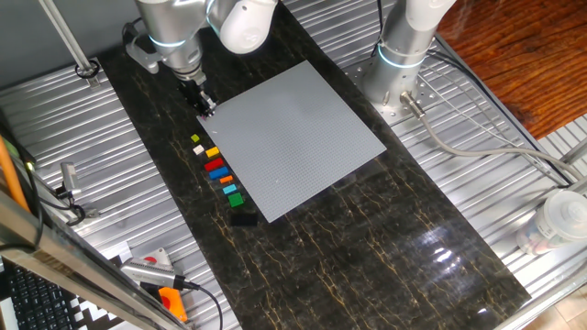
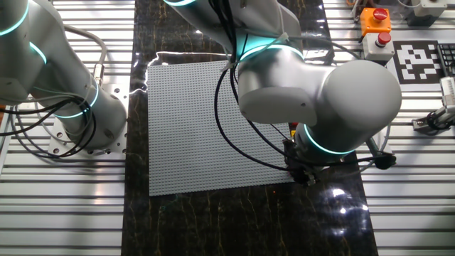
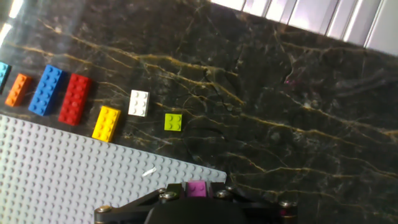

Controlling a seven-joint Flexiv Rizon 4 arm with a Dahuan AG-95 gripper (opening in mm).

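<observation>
My gripper (image 1: 207,111) is at the far left corner of the grey baseplate (image 1: 293,137). Between its fingertips in the wrist view sits a small pink-purple brick (image 3: 197,188), and the fingers are shut on it. The brick appears right by the plate's corner; whether it touches the studs cannot be made out. Outside the plate's edge lie a lime brick (image 3: 173,122), a white brick (image 3: 138,103), a yellow brick (image 3: 106,124), a red brick (image 3: 74,99), a blue brick (image 3: 46,91) and an orange brick (image 3: 18,90). In exterior view 2 the arm hides most of these.
Further along the row are a light-blue brick (image 1: 229,190), a green brick (image 1: 236,200) and a black piece (image 1: 244,220). The baseplate carries no bricks that I can see. My own arm's base (image 1: 393,78) stands beyond the plate's right side. Dark marble tabletop (image 1: 367,247) is clear in front.
</observation>
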